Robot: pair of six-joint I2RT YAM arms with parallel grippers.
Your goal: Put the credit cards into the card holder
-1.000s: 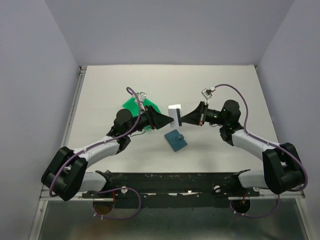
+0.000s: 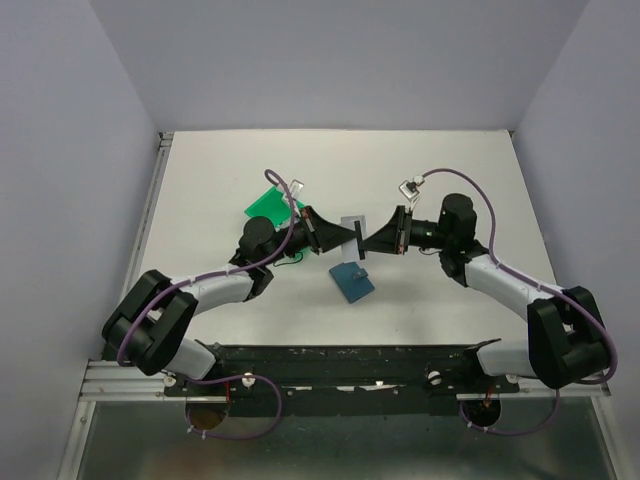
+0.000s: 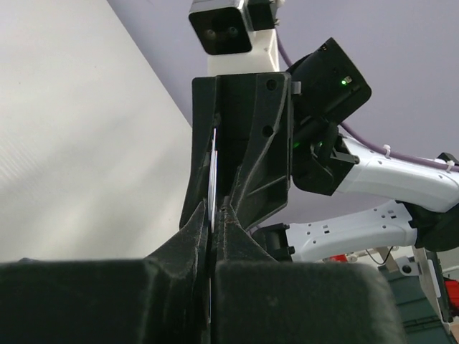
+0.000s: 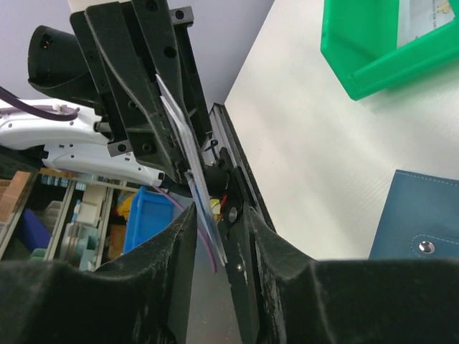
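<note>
A pale card [image 2: 348, 250] with a dark stripe stands between my two grippers over the middle of the table. My left gripper [image 2: 349, 234] is shut on it from the left. From the right, my right gripper [image 2: 367, 244] reaches the card with its fingers open. In the right wrist view the card [image 4: 188, 140] extends from the left fingers down between the right fingers. The left wrist view shows the card [image 3: 213, 172] edge-on. The blue card holder [image 2: 352, 284] lies flat below the grippers, and part of it [image 4: 423, 215] shows in the right wrist view.
A green tray [image 2: 265, 207], partly behind the left arm, stands at the back left; its wall [image 4: 366, 87] shows in the right wrist view with something pale inside. The back and the front right of the white table [image 2: 400, 160] are clear.
My left gripper has shifted slightly right and away from the front edge, and the card has turned a little with it. The right arm has barely moved. The holder lies unchanged.
</note>
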